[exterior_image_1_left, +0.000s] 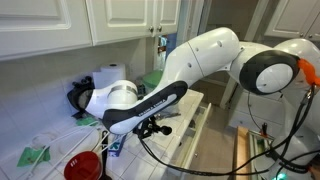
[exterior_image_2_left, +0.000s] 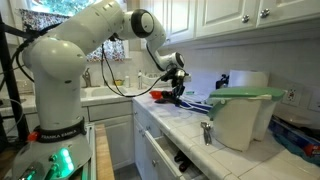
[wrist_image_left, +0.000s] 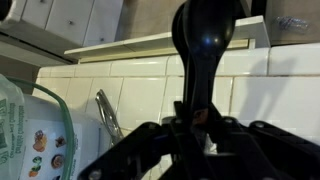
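Note:
My gripper is shut on a black utensil (wrist_image_left: 203, 70) with a glossy, rounded head. In the wrist view the utensil points up and away from the fingers, above the white tiled counter (wrist_image_left: 150, 100). Exterior view 1 has the gripper (exterior_image_1_left: 147, 130) low over the counter, to the right of the red bowl (exterior_image_1_left: 82, 166). From exterior view 2 the gripper (exterior_image_2_left: 178, 88) is small and far off, so the grip itself cannot be made out there.
An open drawer (exterior_image_2_left: 152, 153) juts out below the counter's front edge. Silver tongs (wrist_image_left: 108, 115) lie beside a clear bin with a green rim (wrist_image_left: 66, 125). A dish rack (exterior_image_1_left: 62, 146) stands near the red bowl. Some bare tile lies between.

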